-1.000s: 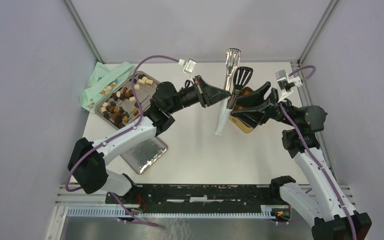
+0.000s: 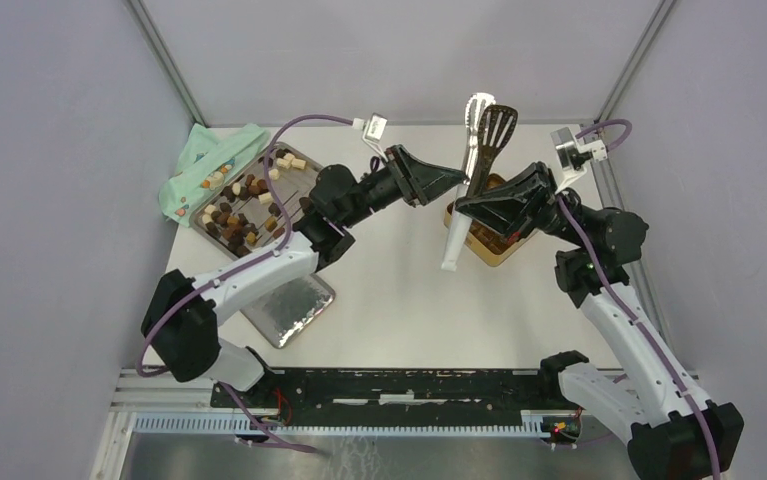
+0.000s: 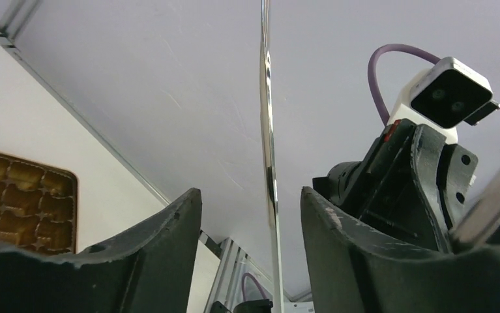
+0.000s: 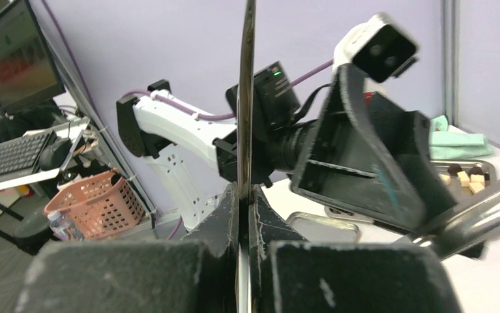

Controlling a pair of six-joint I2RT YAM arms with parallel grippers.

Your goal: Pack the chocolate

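Note:
Long metal tongs with a black slotted head and a silver head [image 2: 479, 103] hang upright between my grippers in the top view. My right gripper [image 2: 464, 205] is shut on them; in the right wrist view its fingers close on a thin metal arm [image 4: 246, 117]. My left gripper stands part open, with that metal strip [image 3: 267, 117] showing between or just beyond its fingers. A yellow box [image 2: 494, 250] with a brown sectioned insert [image 3: 25, 195] lies beneath the right arm. Chocolate pieces fill a metal tray [image 2: 289, 170] at the left.
A green cloth [image 2: 184, 180] lies beside the chocolate tray. An empty metal tray [image 2: 294, 315] lies at the front left. The front middle and right of the table are clear. Walls surround the table.
The tongs have shifted a little right. My right gripper has closed on them, and my left gripper has moved slightly right alongside them.

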